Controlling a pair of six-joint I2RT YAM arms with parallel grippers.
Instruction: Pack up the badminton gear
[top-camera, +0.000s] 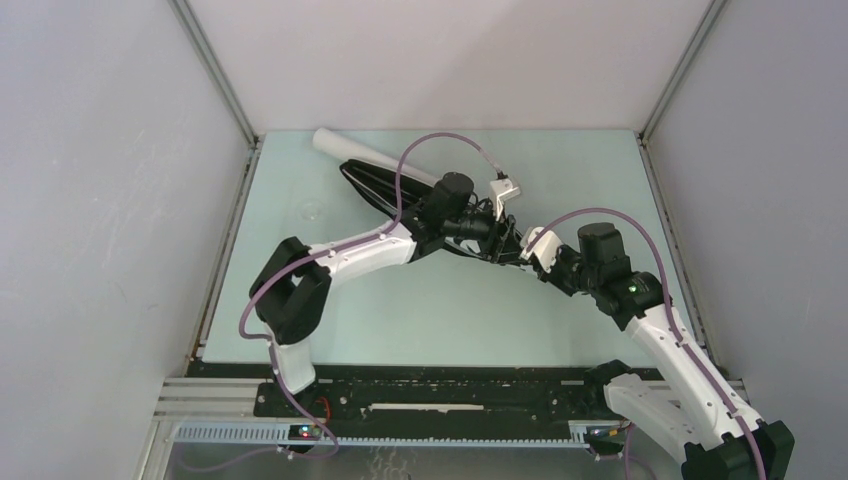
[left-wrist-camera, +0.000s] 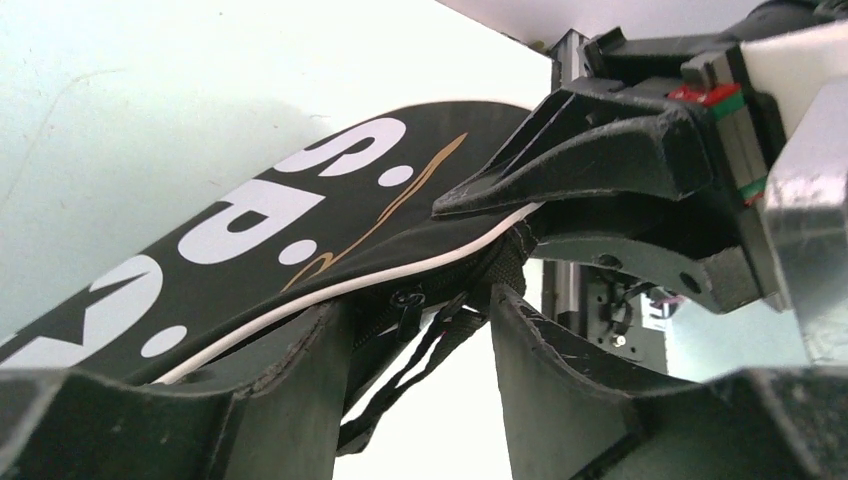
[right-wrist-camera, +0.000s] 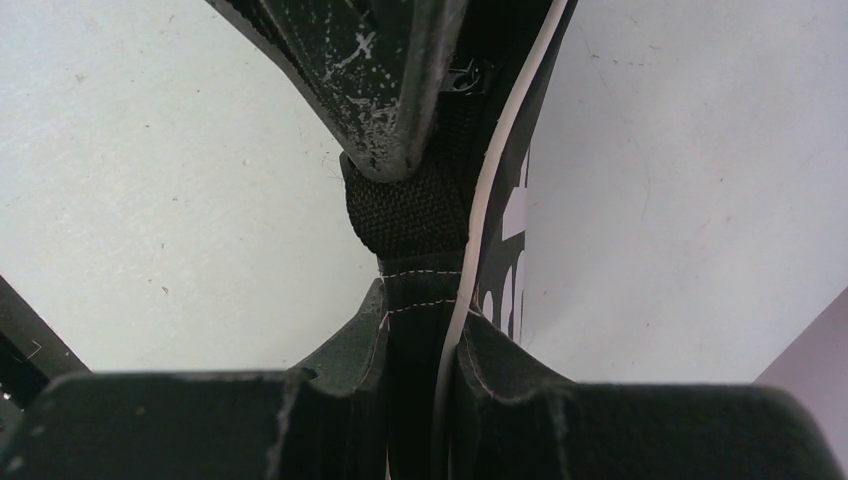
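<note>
The black racket bag (left-wrist-camera: 280, 240), with white letters and a pale-edged zip, lies slantwise on the table; in the top view, the arms hide much of the bag (top-camera: 375, 185). My right gripper is shut on the bag's narrow end, where a webbing tab (right-wrist-camera: 408, 215) sticks up beside the pale piping. Close to it, my left gripper stands open over the zip edge. Between its fingers show a small zip pull (left-wrist-camera: 408, 300) and a dangling black strap (left-wrist-camera: 400, 385), neither gripped. Inside the bag is hidden.
A long white tube (top-camera: 345, 147) lies behind the bag at the back left. Both grippers are almost touching near mid-table. The table's front half (top-camera: 450, 320) is clear, and walls stand at the sides and back.
</note>
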